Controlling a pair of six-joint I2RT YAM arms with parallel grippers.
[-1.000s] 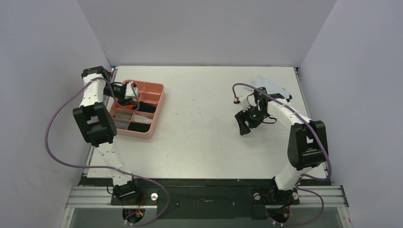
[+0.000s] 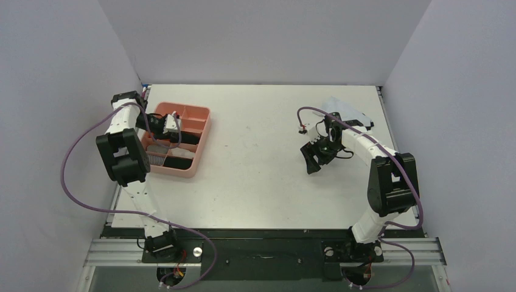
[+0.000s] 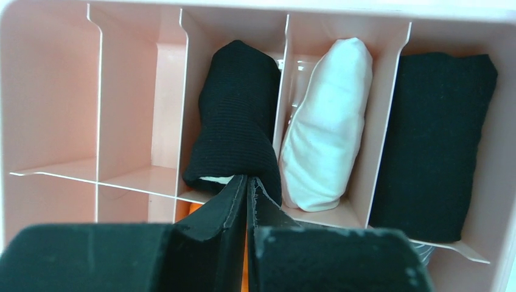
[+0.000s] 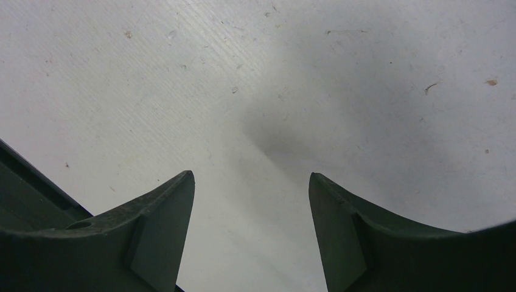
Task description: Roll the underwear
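Rolled underwear fills compartments of the pink divided box [image 2: 204, 137]. In the left wrist view, a black ribbed roll [image 3: 237, 109] lies in a middle compartment. My left gripper is shut, its tips at the near end of this roll and seeming to touch it; nothing shows between its fingers. A white roll [image 3: 328, 128] and a flatter black bundle [image 3: 435, 146] lie in the neighbouring compartments to the right. Over bare table, my right gripper has its fingers wide apart and holds nothing.
An orange item [image 3: 245, 261] is partly hidden beneath the left gripper. Empty compartments [image 3: 140, 97] lie to the left in the left wrist view. Pale cloth [image 2: 341, 108] rests at the table's back right. Mid-table [image 2: 255, 146] is bare.
My left gripper has come a little toward the front of the table over the box, now covering the orange item from above. The right arm looks almost unchanged.
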